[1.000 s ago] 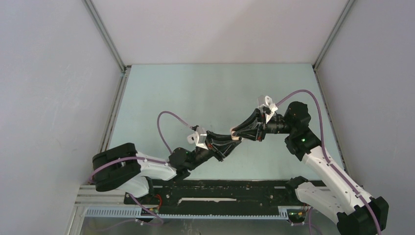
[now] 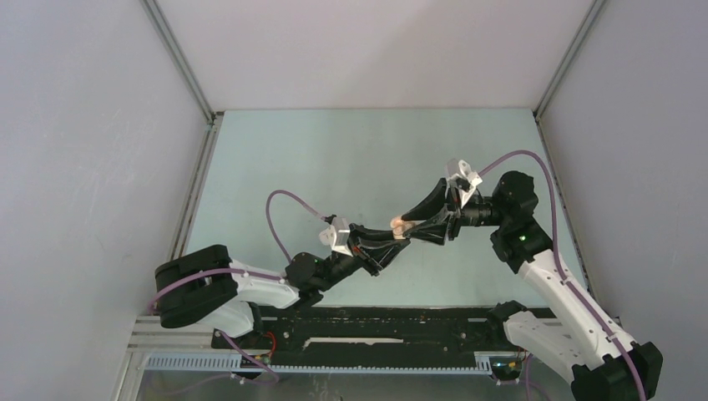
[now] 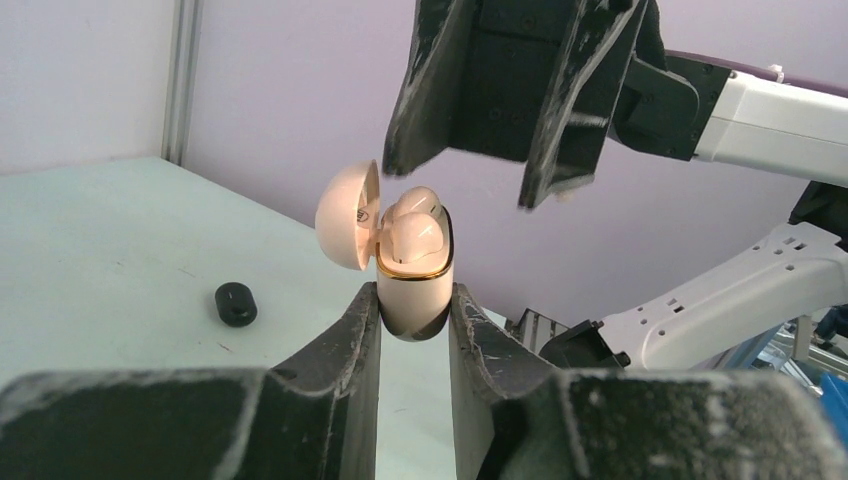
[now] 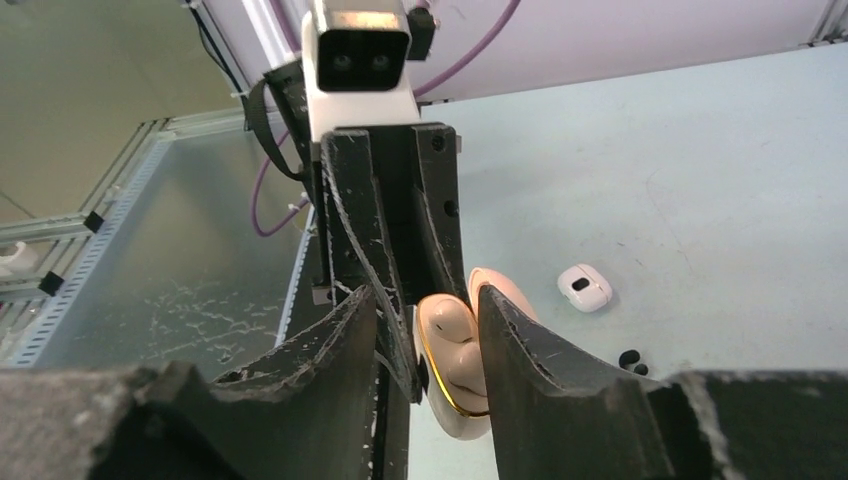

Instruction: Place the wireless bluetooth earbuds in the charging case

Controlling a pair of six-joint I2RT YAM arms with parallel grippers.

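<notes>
The beige charging case [image 3: 412, 300] with a gold rim is held upright by my left gripper, which is shut on its body. Its lid [image 3: 345, 218] hangs open on the left side in the left wrist view. Two beige earbuds sit in the case: a nearer earbud [image 3: 416, 238] and another earbud [image 3: 418, 200] behind it. My right gripper is open, its fingers apart around the case's opening in the right wrist view and above the case in the left wrist view. Nothing is gripped between those fingers.
A white case [image 4: 584, 288] lies on the table, with small black pieces [image 4: 632, 362] near it. A black case [image 3: 235, 304] rests on the table in the left wrist view. Much of the pale tabletop [image 2: 317, 167] behind the arms is bare.
The right gripper has opened. It has risen slightly away from the case. The left gripper and case have hardly moved.
</notes>
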